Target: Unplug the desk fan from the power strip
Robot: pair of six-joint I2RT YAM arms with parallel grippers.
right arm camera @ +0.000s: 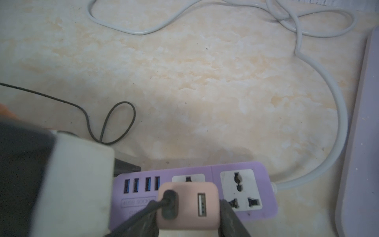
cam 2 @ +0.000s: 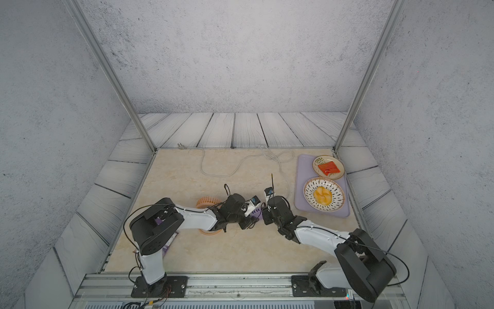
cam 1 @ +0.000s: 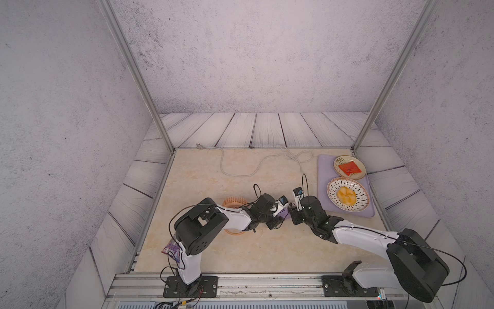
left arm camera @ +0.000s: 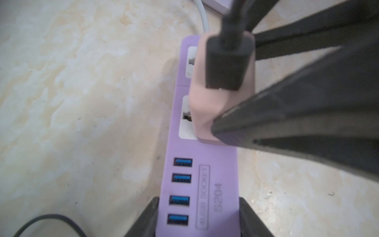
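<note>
The purple power strip (left arm camera: 201, 156) lies on the table, its USB end between the fingers of my left gripper, which is shut on it. My right gripper is shut on the pink adapter (right arm camera: 187, 191), over the strip's middle sockets. A dark cable (right arm camera: 158, 205) is plugged into the adapter's face. Whether the adapter's prongs sit in a socket is hidden in both wrist views. One socket panel (right arm camera: 242, 189) by the strip's white cord is empty. The orange round fan (cam 1: 235, 201) is partly covered by my left arm.
A lilac tray (cam 1: 323, 177) with two plates stands at the right. The strip's white cord (right arm camera: 339, 118) loops toward the back, its own plug (cam 1: 200, 146) lying at the back left. A purple packet (cam 1: 171, 249) is at front left. The back middle is mostly clear.
</note>
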